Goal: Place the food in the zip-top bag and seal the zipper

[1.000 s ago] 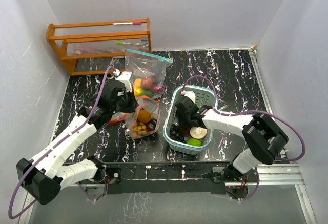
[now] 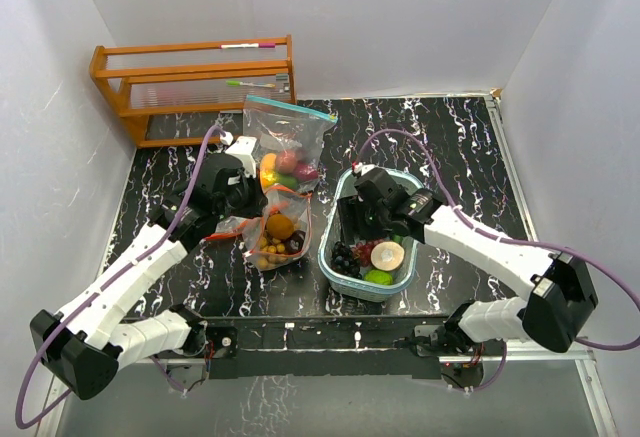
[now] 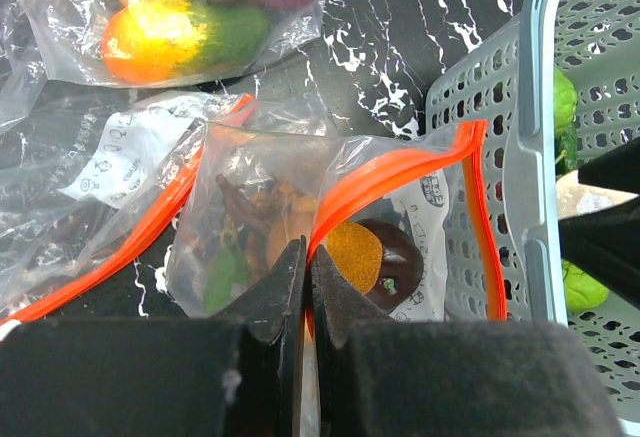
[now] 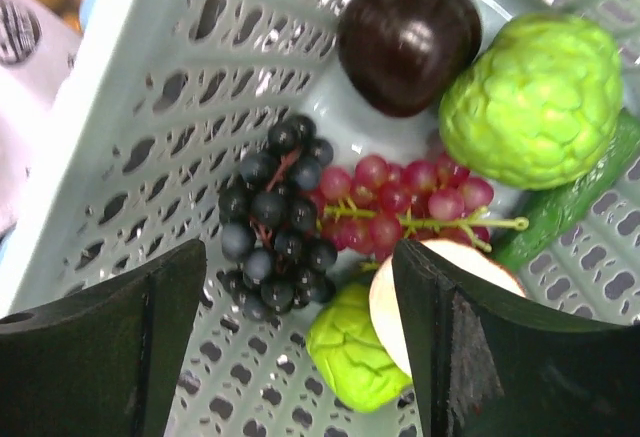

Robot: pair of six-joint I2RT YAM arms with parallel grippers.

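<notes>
An orange-zip clear bag (image 2: 268, 241) holds an orange-brown fruit, small yellowish pieces and a dark round piece (image 3: 392, 257). My left gripper is shut on the bag's orange rim (image 3: 385, 174), whose mouth gapes to the right. Inside the basket (image 2: 330, 267), my right gripper stands open above the food, its fingers (image 4: 445, 307) apart. Black grapes (image 4: 275, 217) lie between and beyond the fingertips, touching red grapes (image 4: 390, 202). A pale-faced round piece (image 4: 400, 307) and a green knobbly fruit (image 4: 350, 347) are partly behind the right finger.
Farther in the basket are a dark round fruit (image 4: 408, 42), another green knobbly fruit (image 4: 535, 97) and a cucumber (image 4: 575, 207). A blue-zip bag (image 2: 290, 157) of fruit lies behind, near a wooden rack (image 2: 130, 107). Another orange-zip bag (image 3: 110, 187) lies flat at left.
Over the basket, my right gripper has moved back and up. The left arm and its bag have stayed put.
</notes>
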